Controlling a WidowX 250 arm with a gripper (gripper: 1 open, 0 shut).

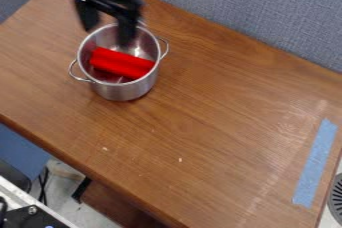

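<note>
A silver two-handled pot (pixel 122 90) sits on the wooden table at the left, with a red cylindrical object (pixel 120 63) lying inside it. My dark gripper (pixel 107 17) hangs over the back part of the pot, blurred, its two fingers apart and open, with nothing clear between them.
The wooden table (pixel 214 142) is bare in the middle and right. A light blue strip (pixel 314 162) lies along the right side. A blue-grey padded wall (pixel 241 7) borders the back.
</note>
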